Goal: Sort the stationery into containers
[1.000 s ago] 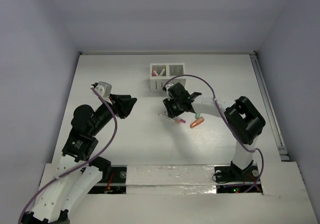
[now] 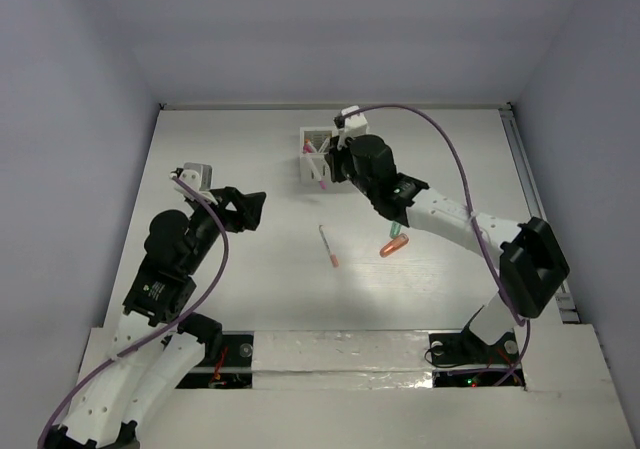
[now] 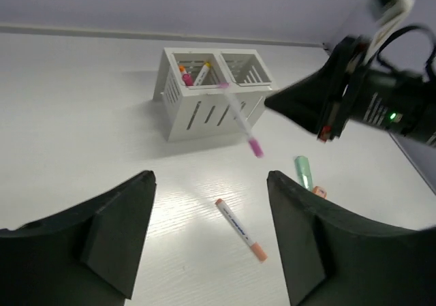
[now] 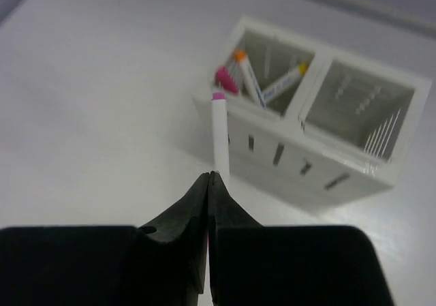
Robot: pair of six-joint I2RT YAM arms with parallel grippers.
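A white two-compartment basket holds pens and a pink item in its left compartment. My right gripper is raised at the basket's front. A white pen with pink ends is in the air near it, appearing just beyond the fingertips in the right wrist view; the fingers are shut, and the pen is not held between them. My left gripper stands open at the left, away from the objects. An orange-capped pen lies on the table, with an orange item and a green item to its right.
The table's left part is clear around the basket. My right arm spans the right side of the table. Grey walls border the back and both sides.
My right gripper has risen from the table toward the basket, and the pink-ended pen has left the table. The left arm has shifted slightly.
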